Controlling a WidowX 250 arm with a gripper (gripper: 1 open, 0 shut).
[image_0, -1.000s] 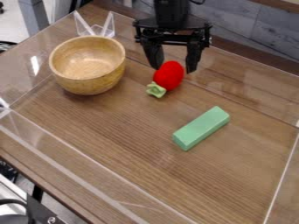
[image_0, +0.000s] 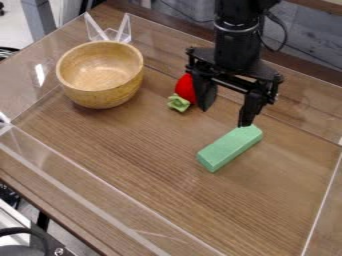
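Observation:
My black gripper (image_0: 227, 85) hangs over the upper middle of the wooden table, its two finger assemblies spread left and right. A red object (image_0: 185, 86) with a green part (image_0: 179, 102) lies behind its left side, partly hidden by it. A mint-green block (image_0: 230, 148) lies diagonally below the gripper, toward the right. Nothing is between the fingers.
A tan bowl (image_0: 104, 85) sits at the upper left. The front and left-middle of the table (image_0: 134, 190) are clear. A cable runs at the lower left edge.
The gripper has moved down in the view and turned, so that it now covers part of the red object. The objects on the table appear unmoved.

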